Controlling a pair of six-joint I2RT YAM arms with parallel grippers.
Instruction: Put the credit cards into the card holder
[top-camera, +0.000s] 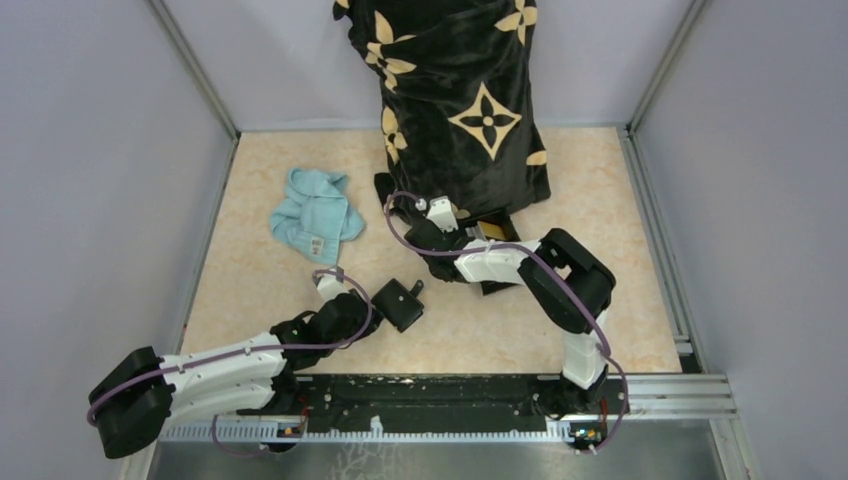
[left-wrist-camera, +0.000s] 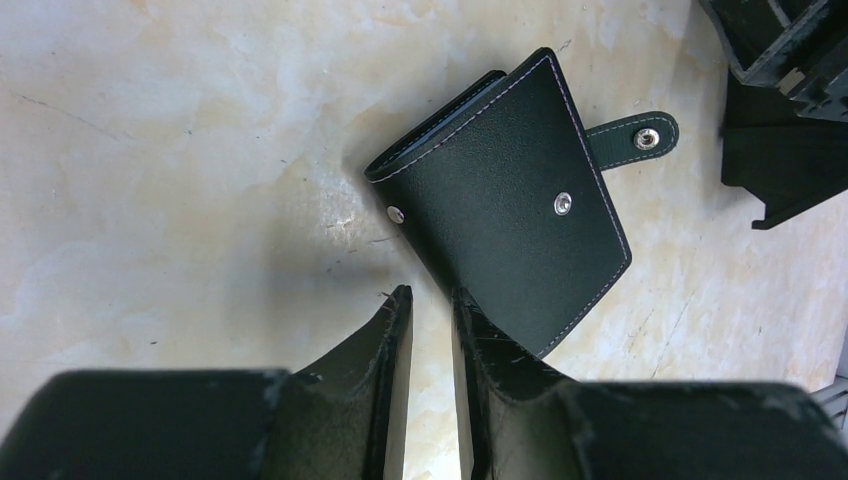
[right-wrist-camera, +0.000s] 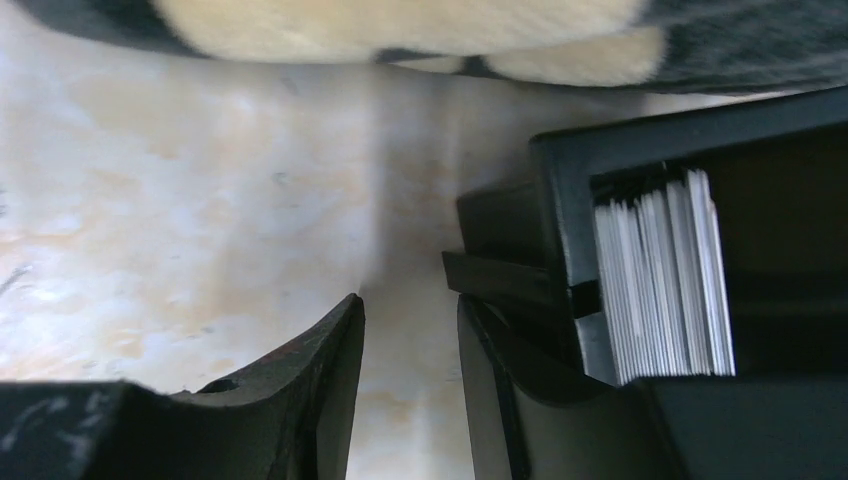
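Note:
The card holder (left-wrist-camera: 510, 200), black leather with a snap strap, lies closed on the table; one edge shows its folded layers. My left gripper is beside and above it, fingers a little apart with nothing between them. In the right wrist view, several cards (right-wrist-camera: 665, 280) stand on edge in a black box (right-wrist-camera: 690, 140), only their pale edges showing. To the left of that box, my right gripper has its fingers apart over bare table. Its right finger (right-wrist-camera: 490, 360) is close against the box's side; contact cannot be told.
A black blanket with tan flowers (top-camera: 440, 90) hangs behind the box onto the table. A light blue cloth (top-camera: 315, 215) lies at the back left. Bare table (top-camera: 590, 190) shows at the far right.

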